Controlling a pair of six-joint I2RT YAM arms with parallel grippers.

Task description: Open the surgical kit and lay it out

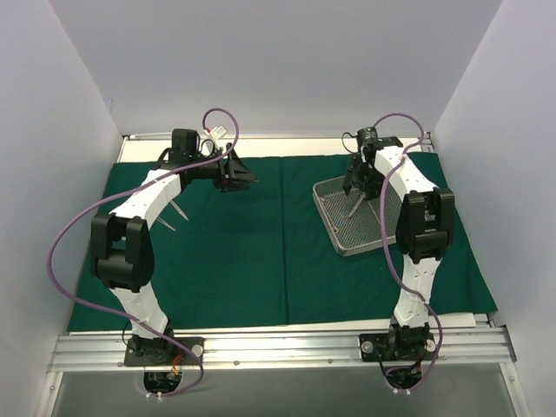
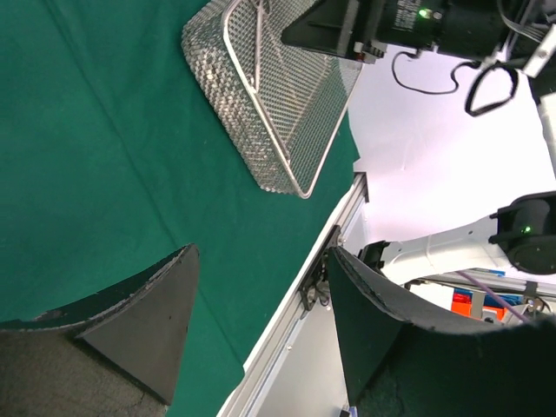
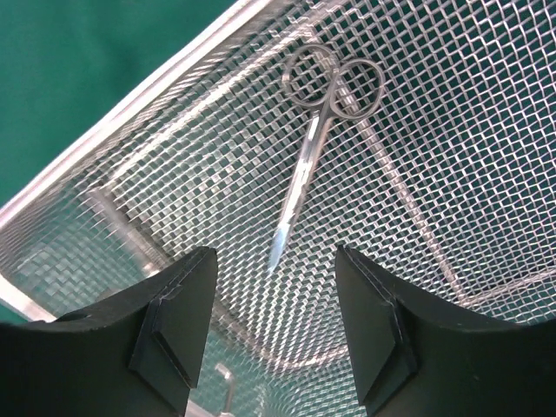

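Note:
The mesh tray [image 1: 347, 246] lies on the right half of the green cloth. My right gripper [image 1: 361, 182] hangs open over it; in the right wrist view, scissors [image 3: 304, 163] lie on the mesh between and beyond its fingertips. My left gripper [image 1: 236, 178] is open and empty above the left half of the cloth. Two slender steel instruments [image 1: 179, 211] lie at the far left of the cloth, partly hidden under the left arm.
The middle and front of the cloth [image 1: 226, 278] are clear. A thin divider and another small instrument, partly hidden, show inside the tray. Walls stand at both sides and the back.

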